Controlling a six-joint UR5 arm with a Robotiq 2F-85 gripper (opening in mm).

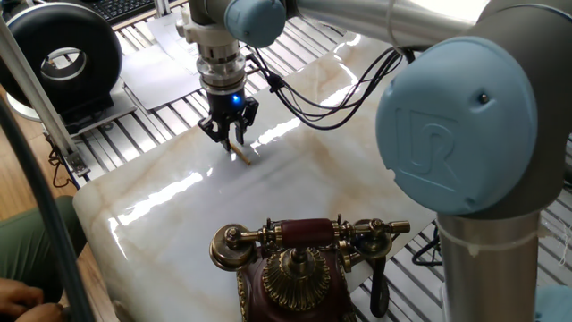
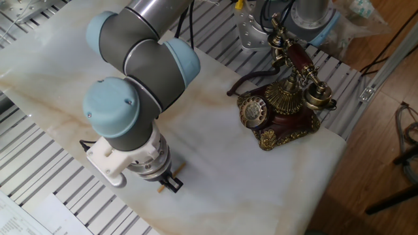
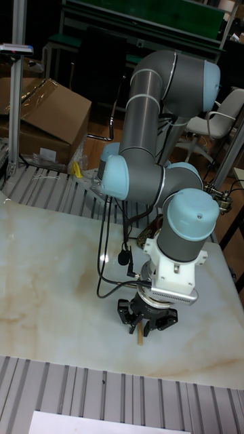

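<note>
A thin yellowish-brown stick (image 1: 246, 159) lies on the marble-patterned table top (image 1: 179, 241). My black gripper (image 1: 234, 147) points down right over it, its fingers apart on either side of the stick as far as I can see. In exterior view 2 both ends of the stick (image 2: 161, 190) stick out from beneath the gripper (image 2: 174, 184). One end of the stick (image 3: 140, 338) shows below the gripper (image 3: 141, 331) in exterior view 3. Whether the fingertips touch the table or the stick is too small to make out.
An ornate red and brass telephone (image 1: 299, 277) stands on the table, well away from the gripper. Black cables (image 1: 335, 116) hang beside the arm. Papers (image 1: 161, 76) lie on the slatted surface beyond. Between stick and telephone the table is bare.
</note>
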